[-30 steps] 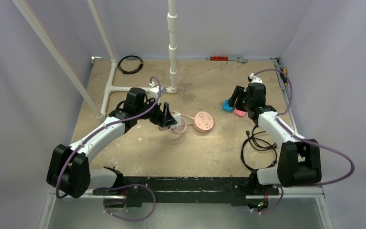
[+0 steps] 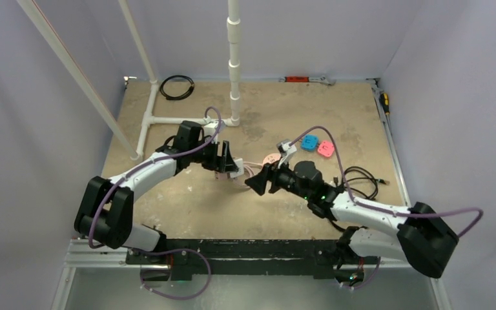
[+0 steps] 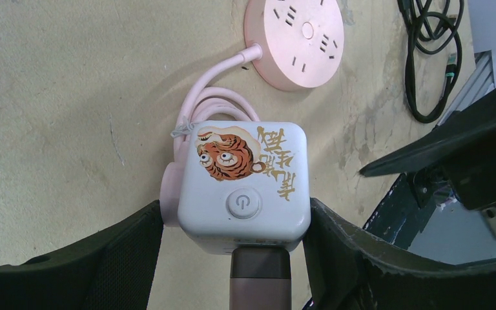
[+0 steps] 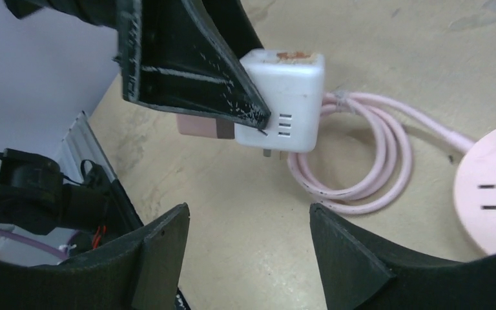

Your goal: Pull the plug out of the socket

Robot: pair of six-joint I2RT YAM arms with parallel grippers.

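A white cube socket (image 3: pixel 245 187) with a tiger picture and power button sits between my left gripper's fingers; my left gripper (image 2: pixel 231 166) is shut on it. In the left wrist view, a pink plug (image 3: pixel 172 194) with a bundled pink cable is against the cube's far-left side. A dark-and-mauve piece (image 3: pixel 260 278) projects from its near side. Metal prongs (image 4: pixel 272 154) show under the cube in the right wrist view. My right gripper is open with nothing between its fingers, apart from the cube and to its right in the top view.
A round pink power strip (image 3: pixel 303 45) lies on the board, joined to the pink cable (image 4: pixel 387 161). Blue (image 2: pixel 309 143) and pink plugs (image 2: pixel 325 149) lie farther right. Black cables (image 2: pixel 361 181) lie near the right edge. White pipes (image 2: pixel 234 64) stand at the back left.
My right arm has swung left and toward the front, from over the blue and pink plugs to near the white cube. The left arm has shifted only slightly and keeps hold of the cube.
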